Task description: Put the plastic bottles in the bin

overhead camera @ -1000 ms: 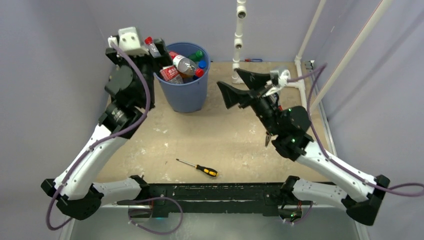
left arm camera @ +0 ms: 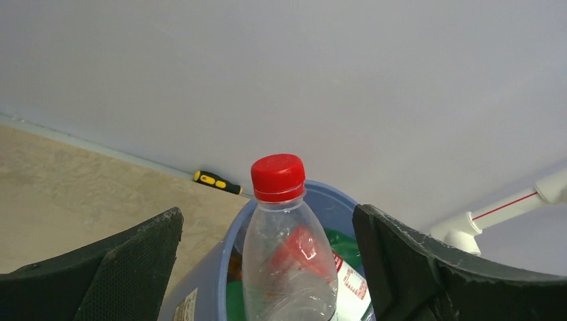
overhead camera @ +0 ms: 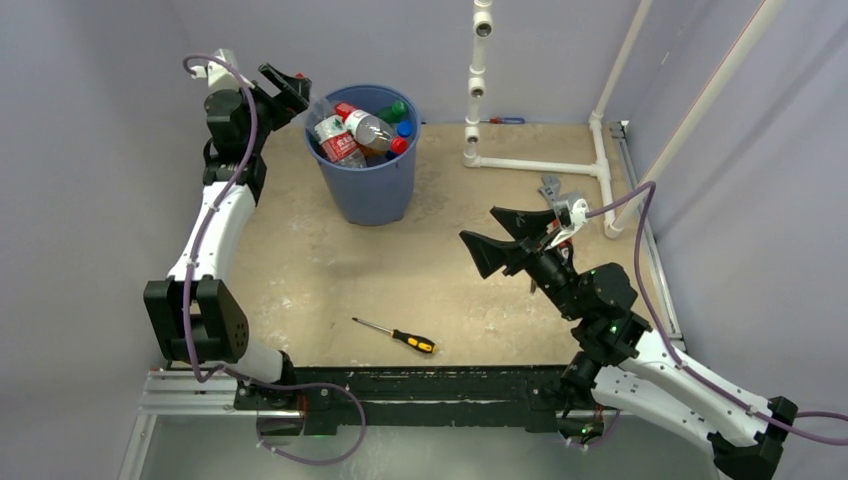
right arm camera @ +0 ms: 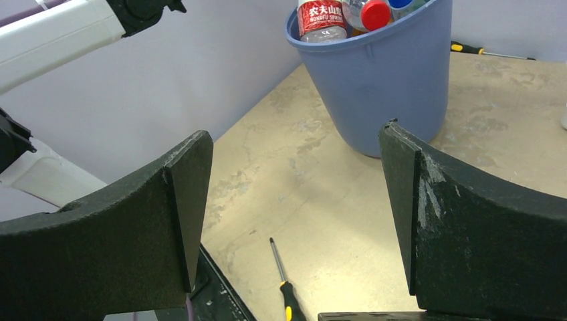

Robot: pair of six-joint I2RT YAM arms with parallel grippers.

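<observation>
The blue bin (overhead camera: 365, 190) at the back left holds several plastic bottles, among them a red-labelled bottle (overhead camera: 338, 143) and a clear bottle (overhead camera: 370, 130). In the left wrist view an upright clear bottle with a red cap (left arm camera: 287, 247) at the bin's rim stands between the fingers of my open left gripper; whether they touch it I cannot tell. My right gripper is over the right of the board, open, with nothing between its fingers.
A screwdriver (overhead camera: 412, 338) lies on the front of the board (overhead camera: 280, 260). White pipes (overhead camera: 530, 163) run along the back and right, with tools partly hidden beside my right arm. The middle is clear.
My left gripper went back and left. My right arm moved toward the front right.
</observation>
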